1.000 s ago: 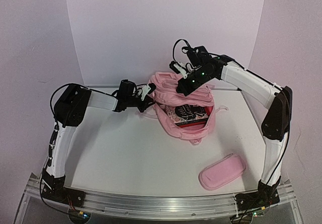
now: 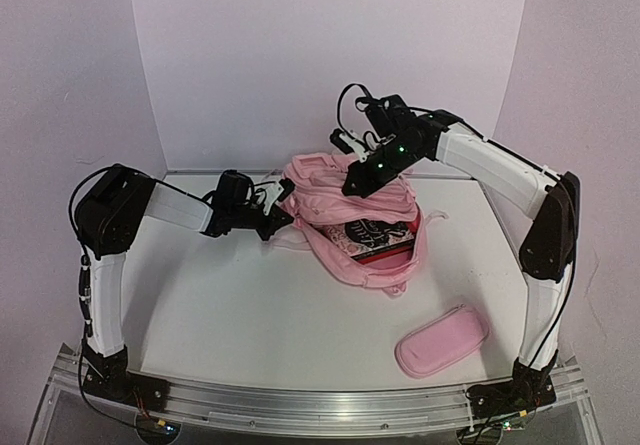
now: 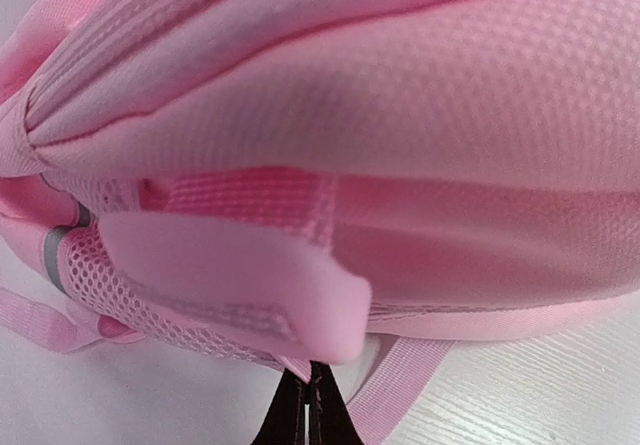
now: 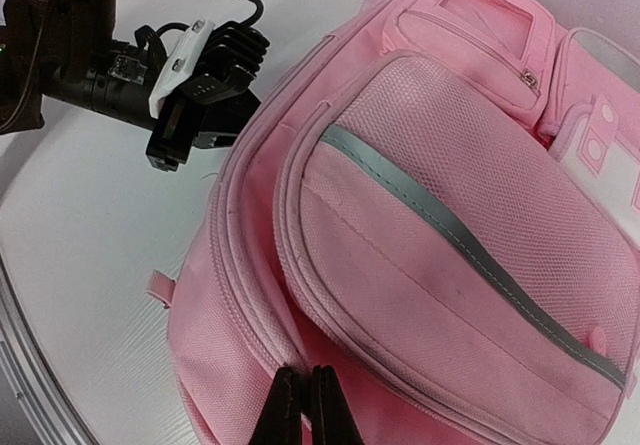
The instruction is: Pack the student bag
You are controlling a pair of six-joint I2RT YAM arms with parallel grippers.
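Note:
The pink bag (image 2: pixel 335 205) lies at the back middle of the table, its mouth open toward the front. Inside the opening sits a book (image 2: pixel 365 235) with a black, white and red cover. At the bag's left side my left gripper (image 2: pixel 280 223) is shut on a thin pink piece of the bag; in the left wrist view a pink tab (image 3: pixel 240 275) rises just ahead of its fingertips. My right gripper is shut on the edge of the bag's flap (image 4: pixel 245 255). A pink pencil case (image 2: pixel 442 341) rests on the table at the front right.
Bare white table (image 2: pixel 260 315) stretches across the front left and middle. One pink strap (image 3: pixel 405 385) trails on the table below the bag. Walls stand at the back and both sides.
My left gripper has moved left and slightly toward the front. The bag has shifted a little the same way, with my right gripper following slightly. The pencil case is unmoved.

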